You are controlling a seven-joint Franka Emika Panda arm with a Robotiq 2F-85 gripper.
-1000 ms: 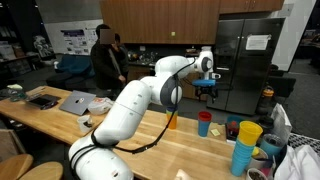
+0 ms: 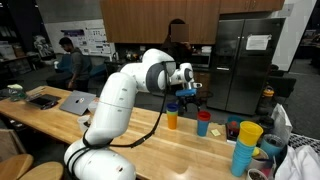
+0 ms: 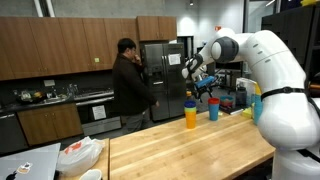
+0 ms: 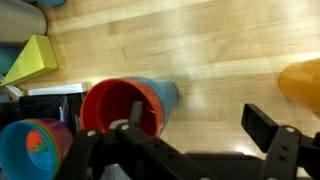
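My gripper stands open above the table, fingers apart with bare wood between them. In the wrist view its left finger overlaps a cup with a red inside and blue outer wall. That red-and-blue cup stands upright, just right of the gripper in exterior view 1. A yellow cup, with blue at its top, stands to the left. The same yellow cup is cut off by the right edge of the wrist view. Whether any finger touches a cup cannot be told.
More stacked yellow and blue cups stand at the right side, near a dark bin holding coloured items. A laptop lies at the far left. Bare wooden table lies in front. A person is beyond the table.
My arm has come lower and shifted left in exterior view 1, over the space by the cups. The red-and-blue cup stays put. The person has moved left.
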